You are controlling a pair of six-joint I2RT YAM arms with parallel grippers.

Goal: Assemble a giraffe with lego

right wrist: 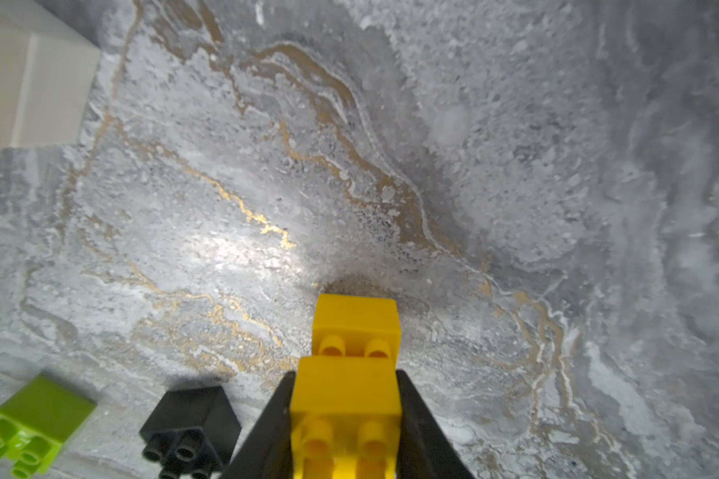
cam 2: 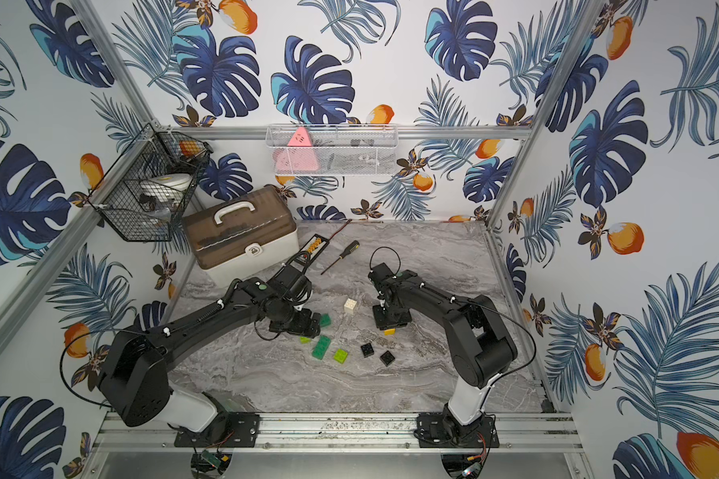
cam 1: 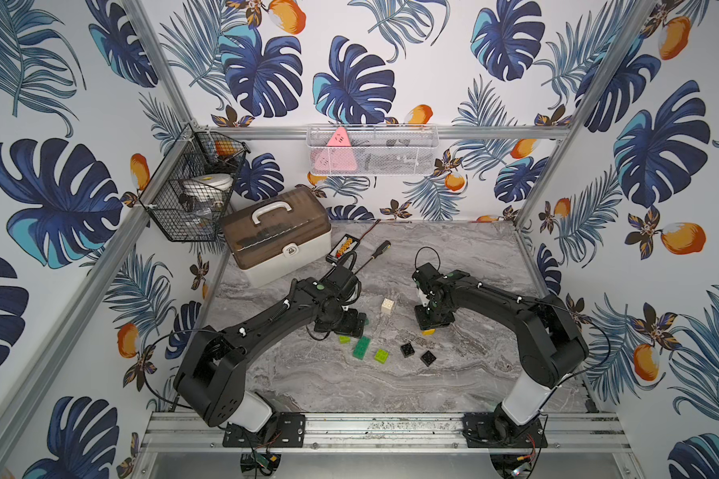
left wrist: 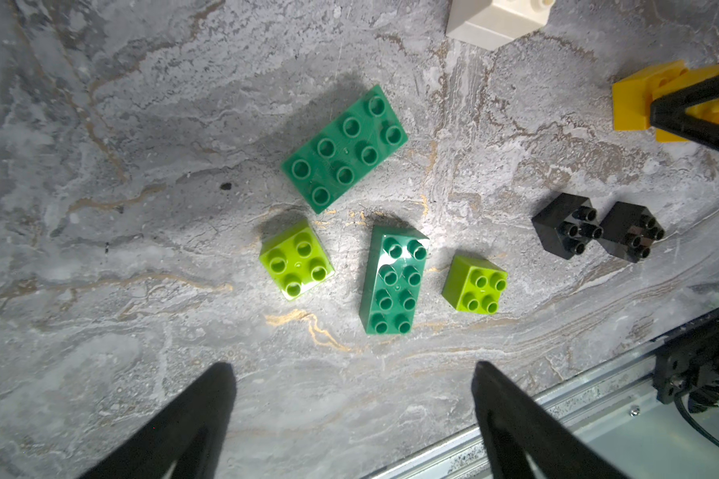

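My right gripper is shut on a yellow brick (right wrist: 345, 391), its studs facing the camera. Just beyond that one, a second yellow brick (right wrist: 355, 323) shows at the marble table; whether the two are joined I cannot tell. My left gripper hangs open and empty over the table. Below it lie a dark green long brick (left wrist: 395, 279), another green long brick (left wrist: 345, 149), a lime brick (left wrist: 297, 259) and a second lime brick (left wrist: 475, 285). Two black bricks stand close together, the left black brick (left wrist: 565, 226) and the right black brick (left wrist: 629, 231). A white brick (left wrist: 497, 20) is farther back.
A brown-lidded toolbox (cam 1: 275, 231) occupies the back left. Beside it lie a screwdriver (cam 1: 382, 249) and a small orange-patterned box (cam 1: 342, 246). The front strip of the table and its right back area are clear.
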